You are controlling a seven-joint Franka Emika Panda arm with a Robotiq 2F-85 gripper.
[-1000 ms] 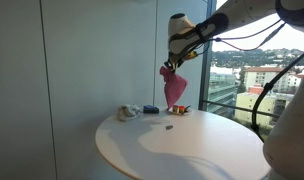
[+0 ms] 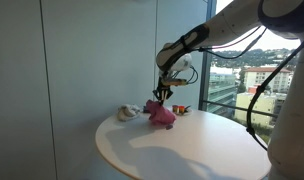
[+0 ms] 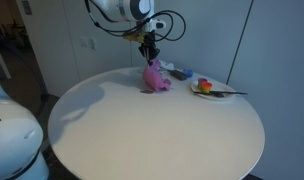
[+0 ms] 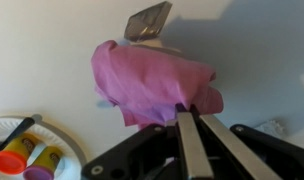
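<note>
A pink cloth (image 4: 152, 82) hangs bunched below my gripper, which is shut on it. In exterior view 1 the cloth (image 2: 162, 115) reaches down to the white table, its lower part crumpled there. The gripper (image 3: 149, 62) points downward above the table in exterior view 2, with the pink cloth (image 3: 155, 79) under it. Close by the cloth lies a small flat dark grey object (image 4: 147, 21), seen at the top of the wrist view.
A white plate (image 3: 223, 94) carries several colourful tubs and a dark utensil. A whitish crumpled item (image 2: 128, 112) rests at the table's back edge, with a dark object (image 3: 182, 73) nearby. Much of the round table (image 3: 157, 135) is bare.
My gripper has come down and to the left with the pink cloth. The cloth hung in the air before; now its lower part is bunched on the table, beside the small grey object.
</note>
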